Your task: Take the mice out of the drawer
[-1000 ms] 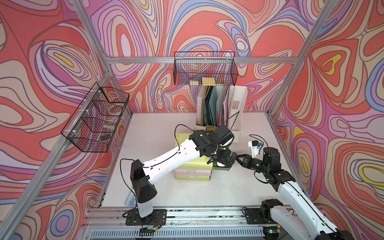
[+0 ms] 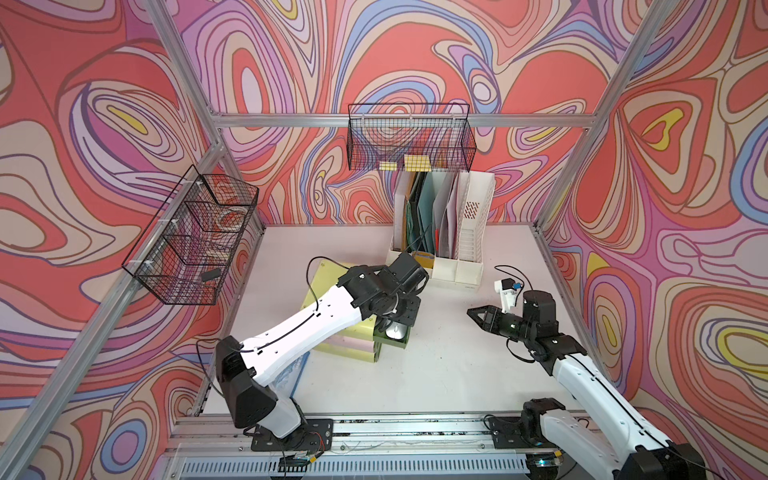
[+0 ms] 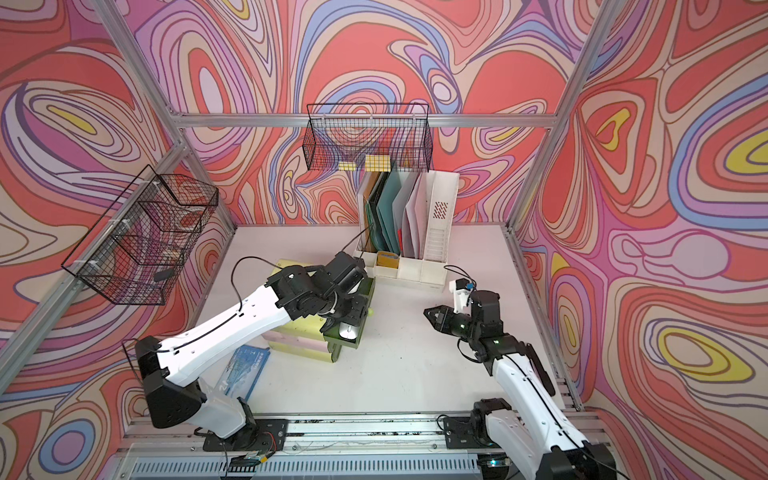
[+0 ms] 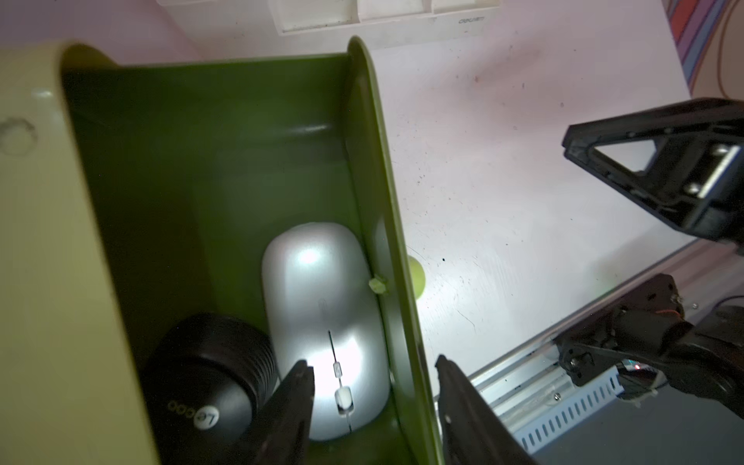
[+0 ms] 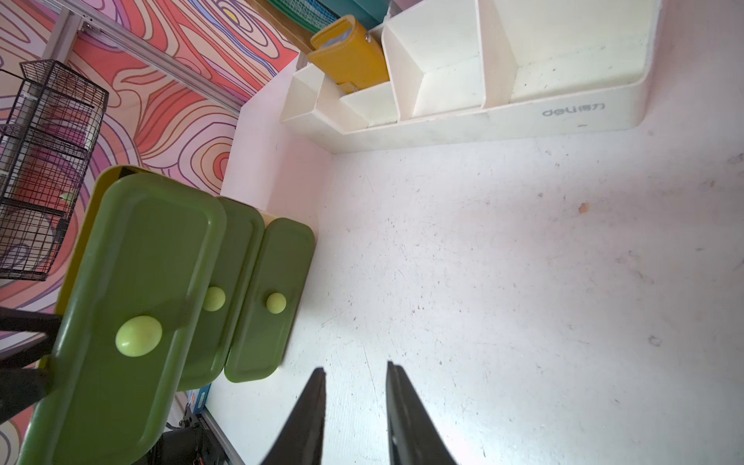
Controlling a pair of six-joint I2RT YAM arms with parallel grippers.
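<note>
A silver-grey mouse (image 4: 321,286) lies in the pulled-out green drawer (image 4: 217,147), beside a black round object (image 4: 203,379) with white lettering. My left gripper is open over the drawer's front wall (image 4: 385,193). One finger is above the mouse, the other outside the wall, with gaps visible on both sides of the wall. In the right wrist view the same drawer shows its front with a pale green knob (image 5: 139,335). My right gripper hangs open to the right of the drawer unit, with nothing between its fingers.
The yellow drawer box (image 3: 304,326) stands under the left arm. At the back is a white file holder (image 5: 496,108) with folders. A blue packet (image 3: 244,372) lies at the front left. Bare white table (image 5: 503,294) spreads right of the drawer.
The drawer box and its open drawer have slid left across the table, and my left arm has moved left with them. The right arm has barely moved.
</note>
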